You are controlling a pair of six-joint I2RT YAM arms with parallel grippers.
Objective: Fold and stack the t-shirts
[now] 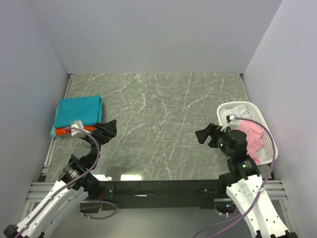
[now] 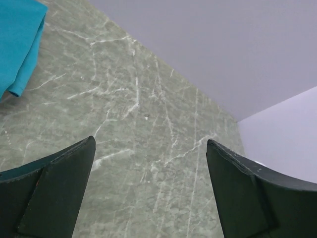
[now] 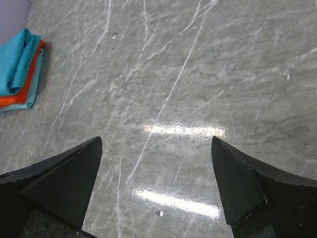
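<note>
A stack of folded shirts lies at the table's left edge: a teal shirt [image 1: 79, 109] on top, an orange one [image 3: 25, 89] under it and a lighter teal one [image 3: 32, 91] at the bottom. A white basket [image 1: 267, 151] at the right holds a pink cloth [image 1: 251, 136] and a white one [image 1: 233, 110], loosely heaped. My left gripper [image 1: 110, 129] hangs open just right of the stack, empty. My right gripper [image 1: 203, 133] is open and empty, left of the basket.
The middle of the grey marble table [image 1: 153, 124] is clear. Walls border it at the back and on both sides.
</note>
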